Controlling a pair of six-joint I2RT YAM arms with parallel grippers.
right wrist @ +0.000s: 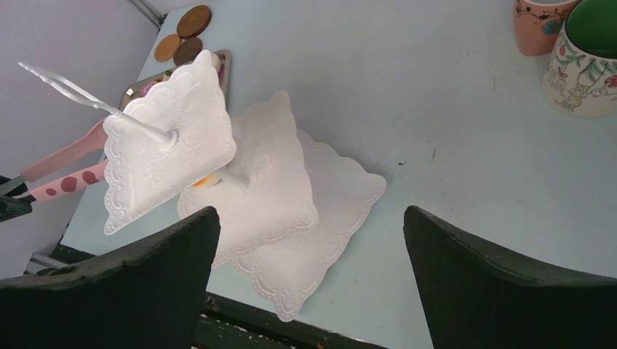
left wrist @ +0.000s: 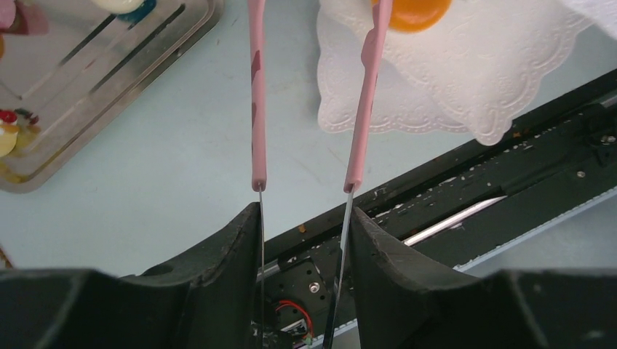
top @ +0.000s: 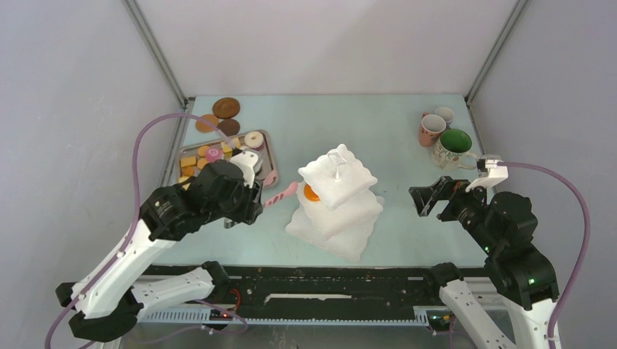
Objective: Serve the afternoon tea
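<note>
A white three-tier cake stand [top: 339, 180] with scalloped square plates stands mid-table. An orange round treat [top: 311, 193] sits on its middle tier, partly under the top plate. In my left gripper are pink-tipped tongs [left wrist: 257, 94], one metal arm against each finger. The tongs' arms are spread, with nothing visible between them; their tips run out of the left wrist view. From above, the tongs point toward the stand's left side, short of the orange treat. My right gripper [top: 428, 205] is open and empty, right of the stand.
A tray [top: 272, 156] of small cakes lies at the left, partly hidden by my left arm. Brown discs [top: 226, 108] lie behind it. Several cups, including a green-lined mug [top: 456, 141], stand at the back right. Mid-table behind the stand is clear.
</note>
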